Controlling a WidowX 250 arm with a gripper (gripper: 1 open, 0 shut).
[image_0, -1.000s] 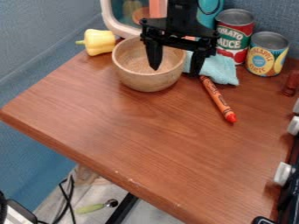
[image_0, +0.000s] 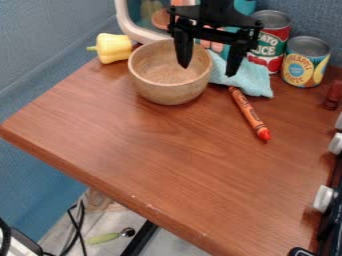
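My black gripper (image_0: 209, 58) hangs open over the back of the table, one finger above the right half of the wooden bowl (image_0: 160, 88), the other over the light blue cloth (image_0: 251, 82). I see nothing between the fingers. An orange crayon (image_0: 249, 115) lies right of the bowl, below the cloth.
A yellow pepper-like object (image_0: 114, 48) sits back left, by a white-rimmed container (image_0: 128, 18). Two cans (image_0: 267, 45) and a small red bottle (image_0: 334, 98) stand back right. A black appliance (image_0: 321, 230) lines the right edge. The table's front left (image_0: 134, 160) is clear.
The gripper has risen a little and shifted slightly right. The objects on the table have not visibly moved.
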